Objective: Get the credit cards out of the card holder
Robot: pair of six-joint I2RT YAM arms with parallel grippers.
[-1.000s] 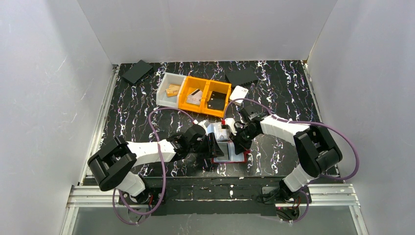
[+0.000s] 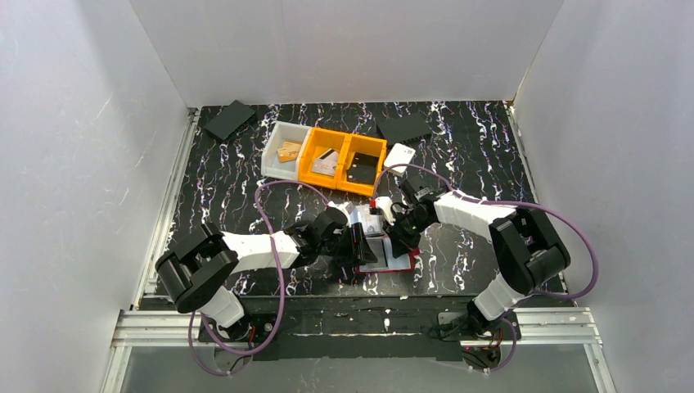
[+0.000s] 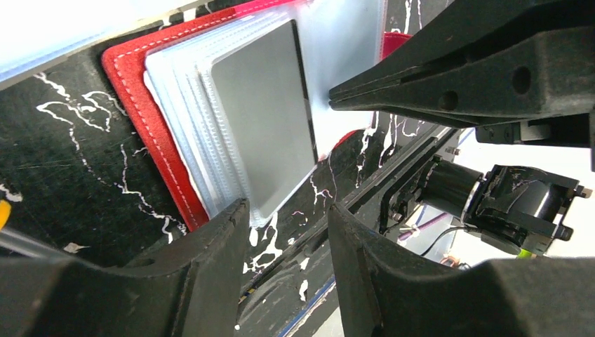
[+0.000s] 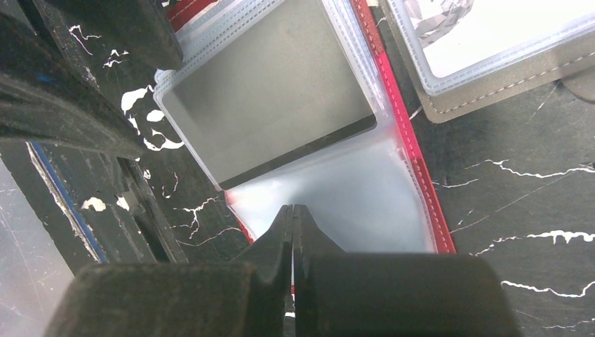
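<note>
The red card holder lies open near the table's front edge, with clear sleeves and a grey card in a pocket, also seen in the right wrist view as a grey card (image 4: 270,91). My left gripper, part open, is low at the sleeves' edge by the card, with nothing visible between its fingers. My right gripper is shut on the clear sleeve (image 4: 337,203) beside the card.
A grey wallet (image 4: 505,88) with clear sleeves lies just behind the holder. Orange and white bins (image 2: 318,182) with cards stand at the back, between dark slabs (image 2: 403,128).
My left arm has shifted slightly to the right toward the holder. My right arm looks unchanged.
</note>
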